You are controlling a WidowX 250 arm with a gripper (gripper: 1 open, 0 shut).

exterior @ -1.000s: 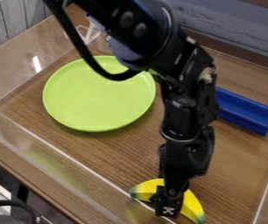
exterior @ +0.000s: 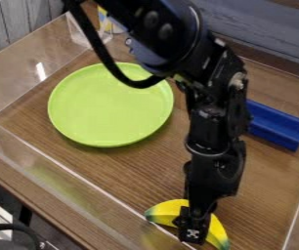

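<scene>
A yellow banana lies near the front of the wooden table, curving around to the lower right. My black gripper is down on it, with the fingertips over its middle and hiding part of it. Whether the fingers are closed around the banana I cannot tell.
A green plate lies at the upper left. A blue block is at the right, behind the arm. Clear plastic walls edge the table. Bare wood shows below the plate.
</scene>
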